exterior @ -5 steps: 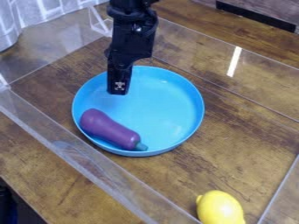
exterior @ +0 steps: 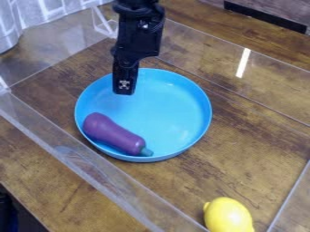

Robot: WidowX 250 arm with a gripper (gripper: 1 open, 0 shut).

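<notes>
A black robot gripper point(exterior: 125, 83) hangs from the top of the view over the back left of a blue round plate point(exterior: 169, 113), shut with nothing visible between its fingers. In the front left part of the plate lies a purple toy eggplant point(exterior: 115, 135), its tip pointing to the lower right, apart from the gripper.
A yellow object point(exterior: 227, 215), perhaps a lemon, is on the wooden table point(exterior: 242, 136) at the bottom right. Clear panels run along the left side, and a grey-and-white patterned cloth hangs at the top left corner. The table right of the plate is clear.
The gripper has shifted very slightly upward. The plate, eggplant and yellow object are where they were.
</notes>
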